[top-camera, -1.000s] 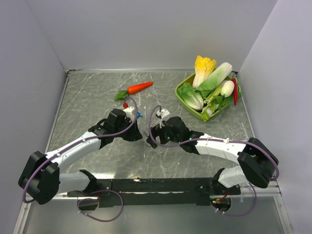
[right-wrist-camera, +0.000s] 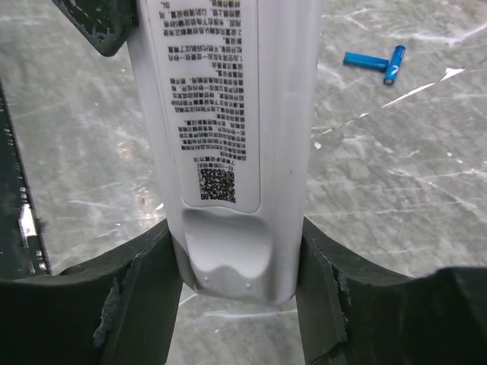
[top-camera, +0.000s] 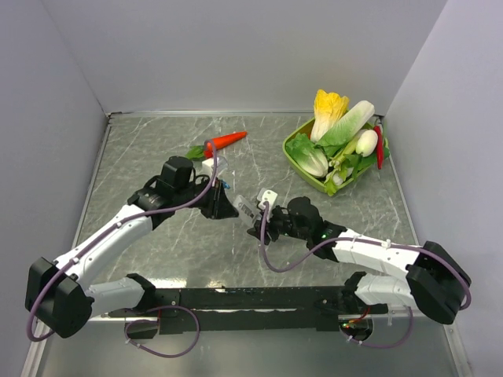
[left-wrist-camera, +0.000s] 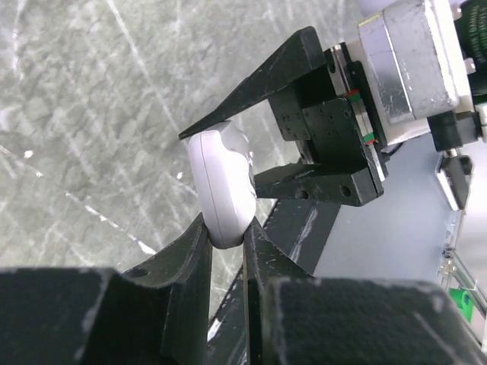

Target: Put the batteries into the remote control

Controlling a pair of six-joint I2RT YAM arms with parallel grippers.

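Note:
A white remote control (top-camera: 248,210) is held above the worktop between my two grippers. In the left wrist view, my left gripper is shut on one end of the remote (left-wrist-camera: 221,182). My right gripper reaches in from the upper right, its fingers on either side of the remote's other end. The right wrist view shows the remote's printed back (right-wrist-camera: 209,106) between the fingertips of my right gripper; whether they grip it cannot be told. Two blue batteries (right-wrist-camera: 366,60) lie close together on the worktop.
A carrot (top-camera: 226,140) lies toward the back. The green basket (top-camera: 295,165) of vegetables stands at the back right. The grey worktop (top-camera: 141,157) is clear at the left. A dark front edge (top-camera: 251,298) runs below both arms.
The right gripper has turned and shifted to around the remote's end, and the remote now shows clearly between the grippers. The left arm has moved slightly, its wrist turning.

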